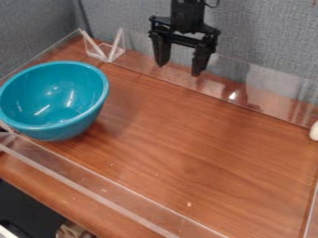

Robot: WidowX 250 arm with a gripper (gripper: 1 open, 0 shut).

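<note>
My black gripper (183, 54) hangs at the top centre, over the clear barrier along the back of the wooden table (199, 158). It stands open, with nothing visible between its dark fingers. A large turquoise bowl (52, 102) sits on the left side of the table, well apart from the gripper, and looks empty.
A clear plastic V-shaped piece (102, 46) stands at the back left. A small white object (313, 130) is cut off at the right edge. Clear panels edge the table. The middle and right of the tabletop are bare.
</note>
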